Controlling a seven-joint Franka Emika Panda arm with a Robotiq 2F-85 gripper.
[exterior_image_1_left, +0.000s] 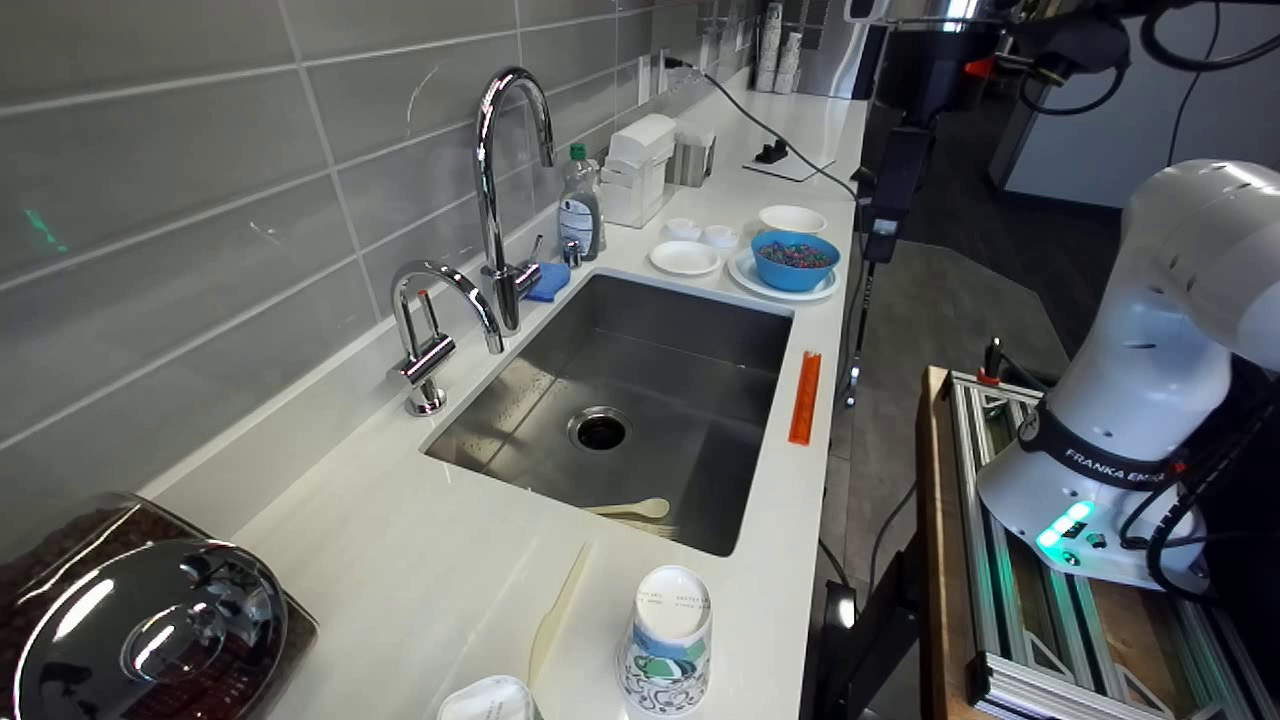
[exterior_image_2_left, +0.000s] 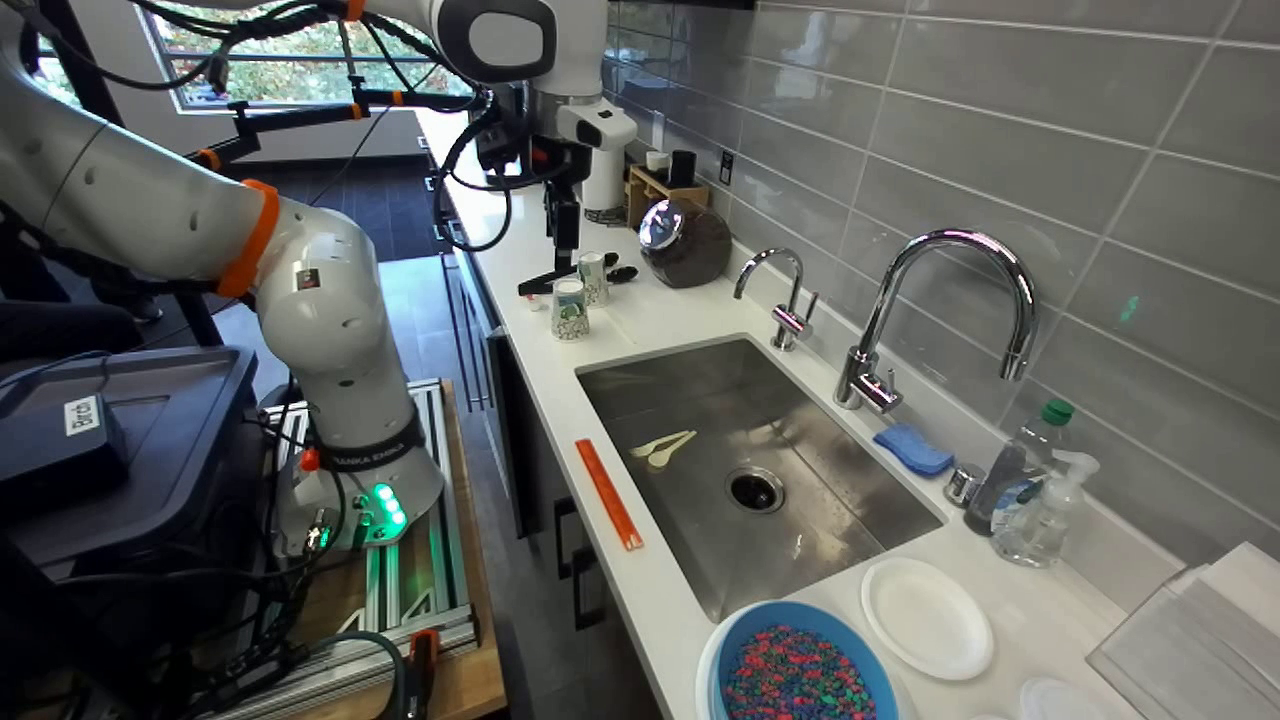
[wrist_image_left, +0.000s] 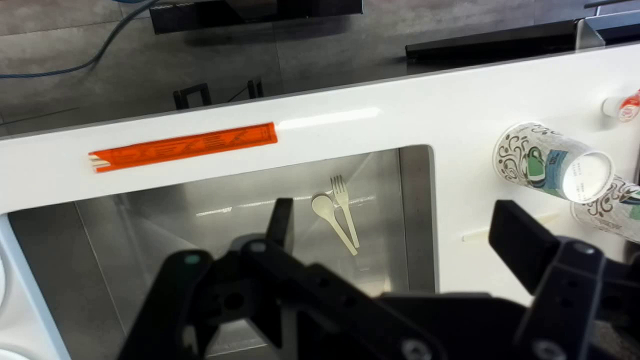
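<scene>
My gripper stands open in the wrist view, its two black fingers wide apart and nothing between them. Beyond the fingers, down in the steel sink (wrist_image_left: 420, 210), lie a pale spoon (wrist_image_left: 324, 208) and a pale fork (wrist_image_left: 341, 195), side by side. An orange chopstick packet (wrist_image_left: 192, 147) rests flat on the counter strip along the sink's front edge. Two patterned paper cups, one nearer the counter's front edge (wrist_image_left: 534, 159) and one partly cut off by the frame (wrist_image_left: 618, 207), stand upside down past the sink. Near them lies a pale knife (exterior_image_1_left: 558, 618), half hidden by a finger in the wrist view.
A blue bowl of small coloured pieces (exterior_image_1_left: 794, 266) and a white plate (exterior_image_1_left: 685, 258) sit at the sink's far end. Two faucets, a tall one (exterior_image_1_left: 488, 180) and a short one (exterior_image_1_left: 422, 360), rise along the wall. A dark-lidded container (exterior_image_1_left: 156, 636) occupies the near corner. Counter between it and the sink is clear.
</scene>
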